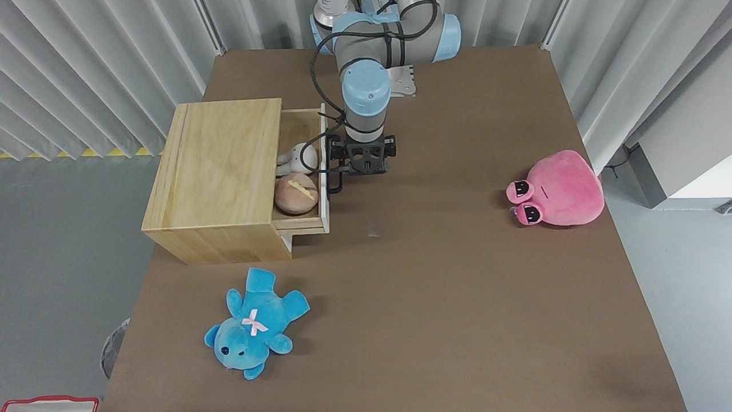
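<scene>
A light wooden cabinet [213, 165] stands on the brown table with its drawer [298, 224] pulled partly out to the right. Inside the drawer lie a white plush toy [298, 158] and a pinkish-brown round object [295, 198] with a pale stripe. My black gripper [350, 161] is at the drawer's right front panel, beside the handle side; its fingers are largely hidden by the housing and cables, so their state does not show.
A blue plush bear [254, 329] lies in front of the cabinet. A pink plush toy [563, 189] lies at the right edge. The table [446, 309] is clear in the middle and front right.
</scene>
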